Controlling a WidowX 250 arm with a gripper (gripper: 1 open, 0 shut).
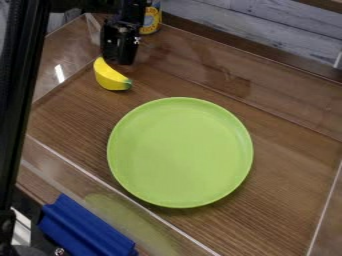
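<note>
A black gripper (119,45) hangs at the top left, just above and behind a yellow banana (110,76) that lies on the wooden surface. The gripper is dark and its fingers are hard to make out; nothing shows held in it. A large light green plate (179,152) lies in the middle, in front of and to the right of the banana.
A yellow can (152,17) stands behind the gripper, partly hidden. Blue ridged objects (88,226) lie at the lower left, outside the clear edge. A pale plank wall (267,30) bounds the back. The right side of the surface is free.
</note>
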